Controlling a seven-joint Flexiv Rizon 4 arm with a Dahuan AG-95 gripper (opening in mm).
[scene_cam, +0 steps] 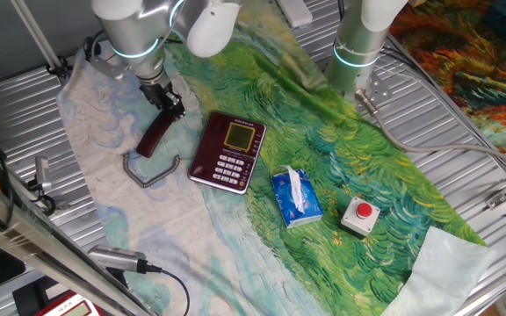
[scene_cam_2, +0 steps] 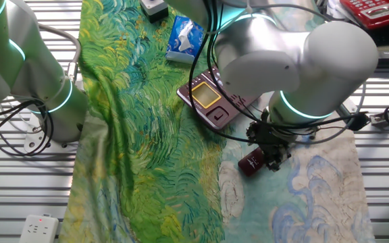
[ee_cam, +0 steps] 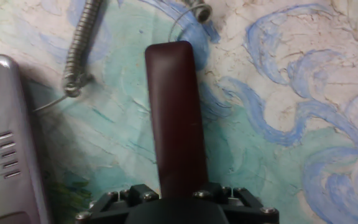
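A dark red telephone handset (scene_cam: 155, 133) lies on the painted cloth, left of its telephone base (scene_cam: 228, 151) with keypad and screen. In exterior view 1 my gripper (scene_cam: 173, 107) is down at the handset's upper end. From the wrist, the handset (ee_cam: 178, 112) runs straight away from the gripper, with dark fingers (ee_cam: 143, 193) close on either side of its near end. Whether they press on it cannot be made out. Exterior view 2 shows one end of the handset (scene_cam_2: 251, 163) beside the gripper (scene_cam_2: 273, 145), partly covered by the arm.
A coiled cord (scene_cam: 154, 182) loops from the handset toward the base. Right of the telephone are a blue tissue pack (scene_cam: 296, 198) and a red-button box (scene_cam: 359, 217). A silver device (scene_cam: 118, 259) with a cable sits at the front left. Bare cloth lies left of the handset.
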